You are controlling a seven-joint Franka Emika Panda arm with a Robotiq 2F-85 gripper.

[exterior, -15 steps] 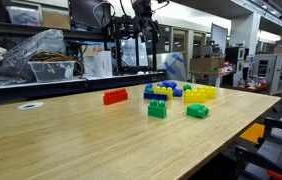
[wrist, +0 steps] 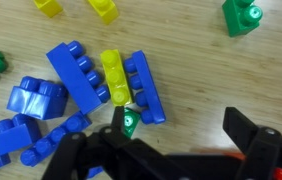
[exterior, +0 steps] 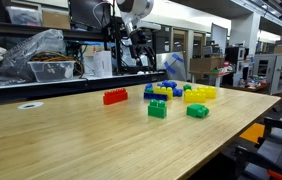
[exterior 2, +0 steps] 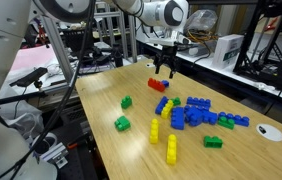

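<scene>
My gripper is open, its two dark fingers wide apart with bare wood between them in the wrist view. It hangs above the far part of the table in exterior view 2, near a red brick (exterior 2: 156, 85). In the wrist view red shows only partly, behind the right finger. Left of the gap stand a blue brick (wrist: 146, 85), a yellow brick (wrist: 114, 75) and several more blue ones. A green brick (wrist: 243, 15) lies at the top right. Exterior view 1 shows the red brick (exterior: 115, 97) standing apart on the left.
Two green bricks, one upright (exterior: 157, 109) and one nearer the edge (exterior: 198, 111), lie apart from the blue cluster (exterior 2: 191, 112). Yellow bricks (exterior 2: 171, 150) stand toward the near side. The left of the table (exterior: 41, 135) is mostly clear, with a white disc (exterior: 30, 105).
In exterior view 1 the arm and gripper have come down toward the table and shifted slightly left. The bricks lie where they were.
</scene>
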